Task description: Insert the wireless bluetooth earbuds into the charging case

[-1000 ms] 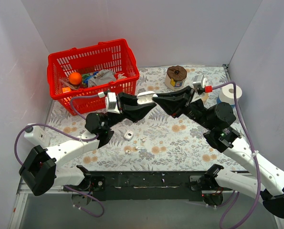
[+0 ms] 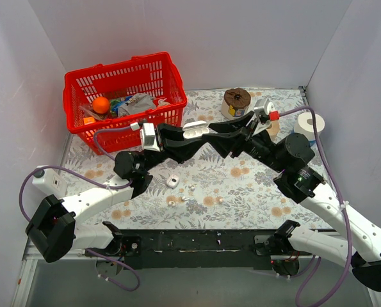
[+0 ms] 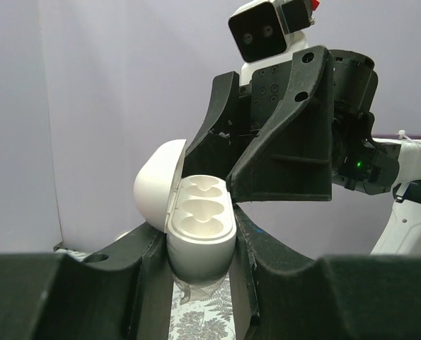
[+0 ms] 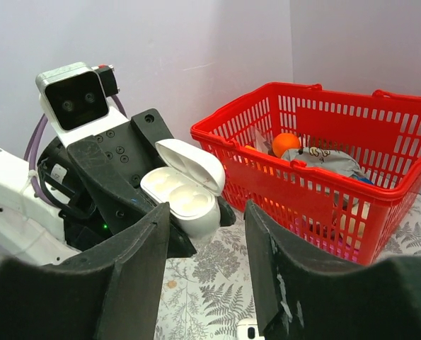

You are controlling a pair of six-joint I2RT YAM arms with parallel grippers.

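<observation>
A white charging case (image 3: 201, 219), lid (image 3: 158, 185) raised, is between the fingers of my left gripper (image 2: 189, 142), which is shut on it. The hollows facing the left wrist camera look empty. Right beside the case my right gripper stands open, its two fingers (image 3: 284, 152) spread at the far end of the case. No earbud shows between them. Small white pieces, perhaps earbuds, lie on the table: one piece (image 2: 171, 203) and another piece (image 2: 192, 187). A pale spot (image 2: 221, 199) to their right is too small to identify.
A red basket (image 2: 123, 70) with an orange and bags stands at the back left. A brown roll (image 2: 237, 100) and a white roll (image 2: 310, 125) are at the back right. A small white box (image 2: 172, 181) lies on the patterned cloth. Free room surrounds the small pieces.
My right gripper's fingers have parted and the right wrist has shifted slightly. That gripper dropped the earbud it was holding, and it fell beside the charging case, not into it. The small pale spot at the right shows more clearly on the cloth. The left arm and the case look unmoved.
</observation>
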